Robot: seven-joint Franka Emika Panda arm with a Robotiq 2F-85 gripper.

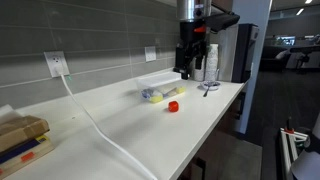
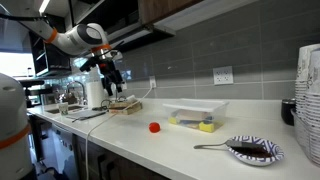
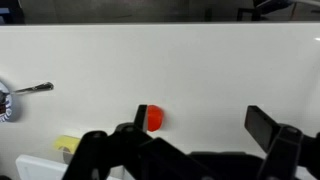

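My gripper (image 1: 187, 72) hangs high above the white counter, pointing down, its fingers wide apart and empty. In the wrist view its dark fingers (image 3: 262, 128) stand far apart, with mostly bare counter showing between them. A small round red object (image 1: 173, 106) rests on the counter below. From the wrist, that red object (image 3: 154, 118) appears just inside the left finger. Across the room in the other exterior view, the gripper (image 2: 105, 79) is well to the left of the red object (image 2: 154, 127) and above it.
Along the wall stands a clear white bin (image 2: 197, 108), a yellow item (image 2: 207, 127) at its front. A spatula (image 2: 213, 146) lies against a patterned plate (image 2: 256, 151). Stacked bowls (image 2: 308, 95) rise at the right. Brown boxes (image 1: 22, 135) and a white cable (image 1: 98, 128) occupy the other end.
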